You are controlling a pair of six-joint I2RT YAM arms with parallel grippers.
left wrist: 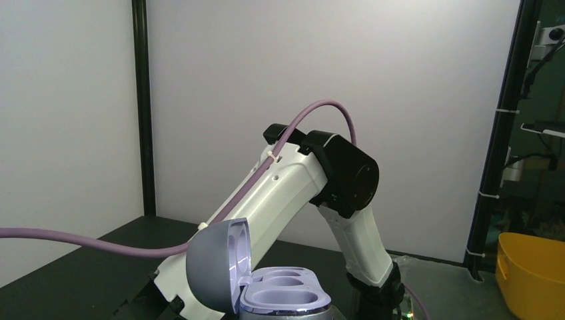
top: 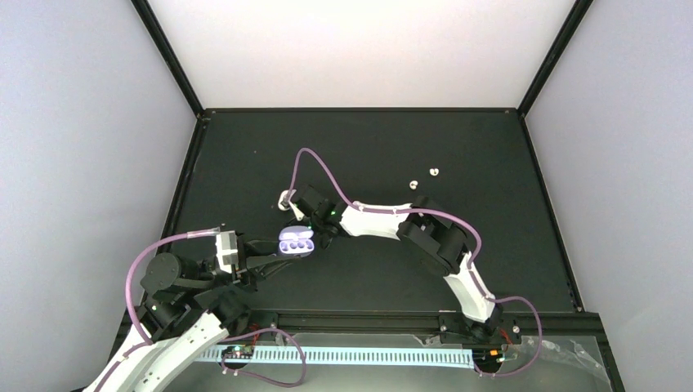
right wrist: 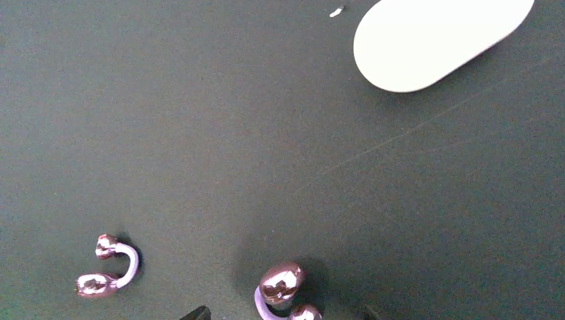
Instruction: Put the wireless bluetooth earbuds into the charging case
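The lilac-and-grey charging case (top: 296, 246) is held lid-up by my left gripper (top: 286, 255); its open lid (left wrist: 212, 263) and empty-looking slots (left wrist: 280, 297) show in the left wrist view. Two small white objects (top: 413, 184) lie right of centre on the mat. In the right wrist view, two pink-metallic U-shaped earbuds (right wrist: 106, 285) lie on black surface, the nearer between the tips of my right gripper, which look apart. In the top view that gripper is largely hidden by its arm, left of centre.
A white oval object (right wrist: 433, 40) lies at the upper right of the right wrist view. The back of the black mat (top: 359, 131) is clear. A yellow bin (left wrist: 533, 273) stands outside at the right of the left wrist view.
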